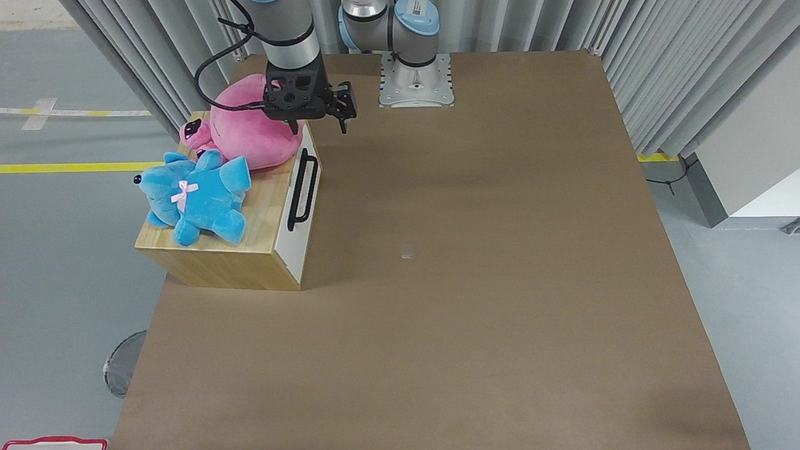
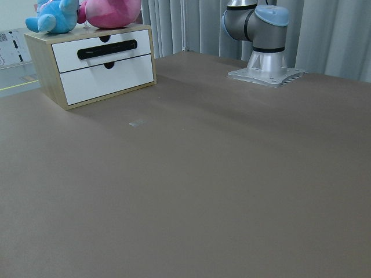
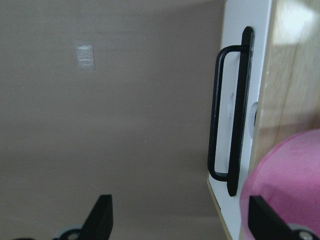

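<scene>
My gripper [image 1: 319,126] is open and empty, raised above the pink plush [image 1: 251,139] at the back of the wooden drawer unit [image 1: 217,266], near the unit's drawer side. In the wrist view its fingers frame bare table and the edge of the pink plush [image 3: 290,175], with the black handle [image 3: 235,145] ahead of them. A blue plush bear [image 1: 202,199] with a pink bow lies on the unit's top in front of the pink one. The white drawer fronts [image 2: 104,78] look shut.
The brown table [image 1: 487,300] is clear to the right and front of the drawer unit. The robot base [image 1: 416,90] stands at the back. Grey floor lies beyond the table's left edge.
</scene>
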